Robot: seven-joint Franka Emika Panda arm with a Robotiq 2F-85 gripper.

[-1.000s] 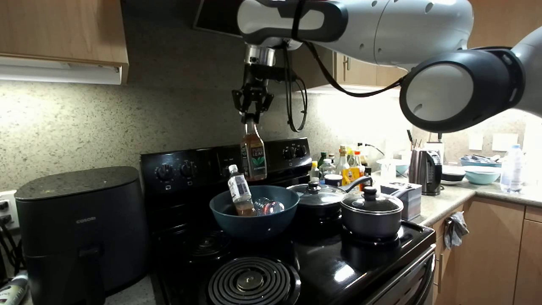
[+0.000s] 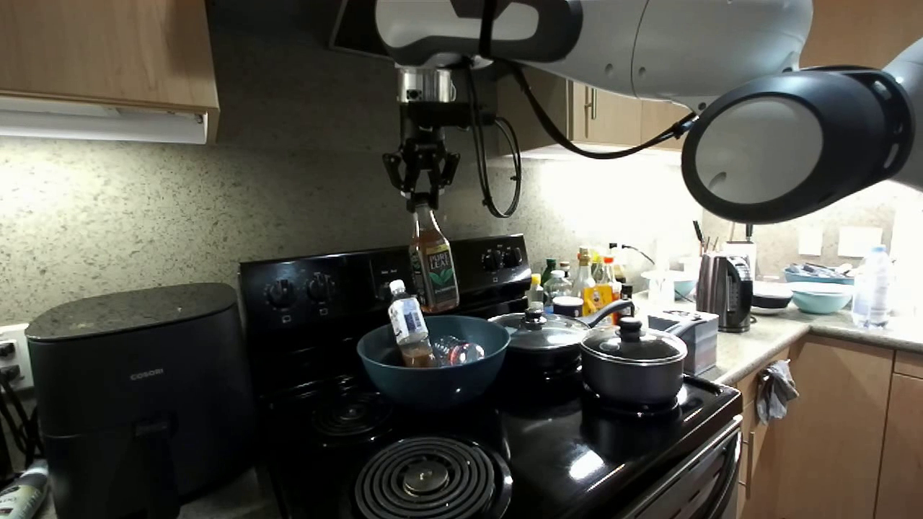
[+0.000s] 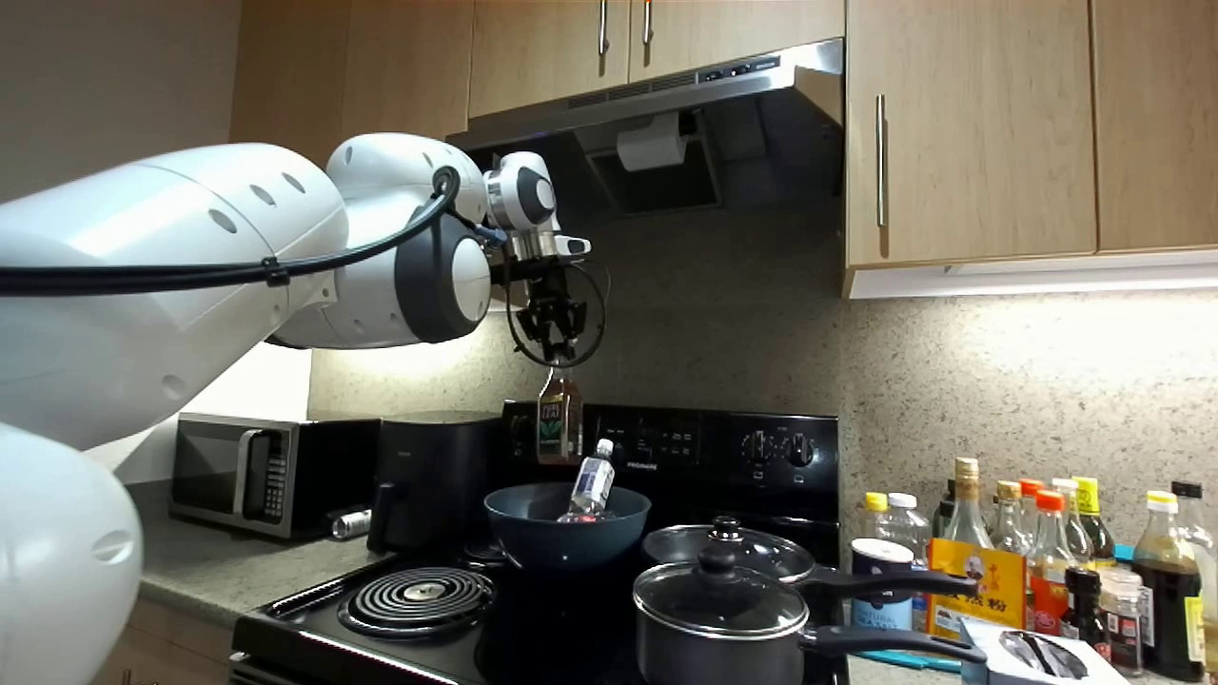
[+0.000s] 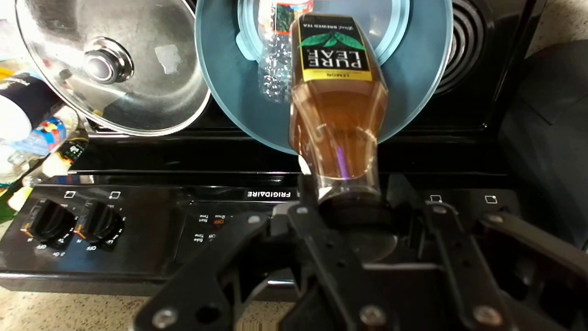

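Note:
My gripper [image 2: 423, 204] is shut on the neck of a Pure Leaf tea bottle [image 2: 435, 275], which hangs slightly tilted above the rear of the stove. Amber liquid and a black label with a green leaf show in the wrist view, where the tea bottle [image 4: 339, 105] points away from the fingers. Below it stands a teal bowl [image 2: 433, 389] on the stove. Leaning inside the bowl, a clear bottle with a white label [image 2: 408, 318] pokes above the rim. Another clear plastic bottle [image 2: 463, 353] lies in the bowl. The tea bottle is apart from the bowl.
To the bowl's right are a lidded pan [image 2: 541, 333] and a lidded pot [image 2: 636, 372]. A black air fryer [image 2: 143, 389] stands at the left. The front coil burner [image 2: 425, 480] is bare. Behind the bowl rises the control panel [image 3: 731, 440].
My gripper and arm have shifted a little left in the first exterior view, and the tea bottle has tilted more. The bowl and its bottles have stayed put.

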